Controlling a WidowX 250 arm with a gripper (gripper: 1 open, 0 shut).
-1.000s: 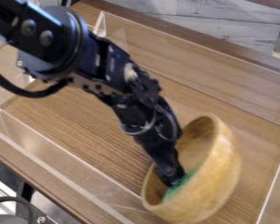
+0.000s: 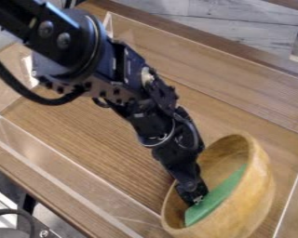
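A tan wooden bowl (image 2: 250,203) sits tilted at the lower right of the camera view, with a long green object (image 2: 218,197) lying inside it. The black gripper (image 2: 192,190) reaches down into the bowl's left side, its tip beside the green object. Whether its fingers hold the bowl's wall or anything else is hard to tell in the dark shape.
The wooden table (image 2: 226,102) is mostly clear behind and left of the arm. A pale wall runs along the back. A dark cable crosses the lower-left corner, off the table's front edge.
The bowl has shifted and tipped slightly, and more of the green object now shows. The gripper has moved a little within the bowl's left side.
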